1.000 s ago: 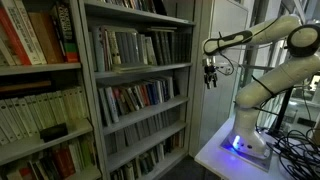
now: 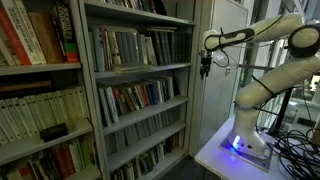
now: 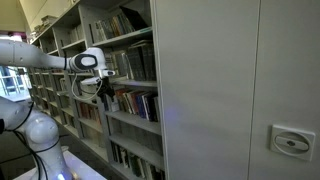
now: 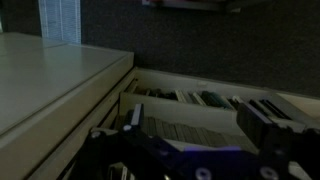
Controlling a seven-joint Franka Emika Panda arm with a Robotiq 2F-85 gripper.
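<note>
My gripper stands open in the wrist view, its two dark fingers wide apart with nothing between them. In exterior view 1 it hangs in the air at the end of the raised arm (image 2: 255,33), in front of the tall grey door (image 2: 222,70). The second exterior view has the gripper (image 3: 103,97) before the bookcase; a gap to the shelves is hard to judge. Rows of books (image 4: 200,98) appear beyond and below the fingers in the dim wrist view. Books (image 2: 140,97) fill several shelves of the grey bookcase (image 2: 94,110).
The white table (image 2: 225,160) under the arm's base is mostly bare. Cables (image 2: 297,150) lie looped beside the base. A broad pale panel (image 3: 205,100) stands right of the shelves, with a small wall fixture (image 3: 292,141) farther right. Dark carpet (image 4: 200,50) shows below the shelves.
The gripper has risen and shifted slightly left in exterior view 1, with the forearm lifting too. Books and shelves look unchanged.
</note>
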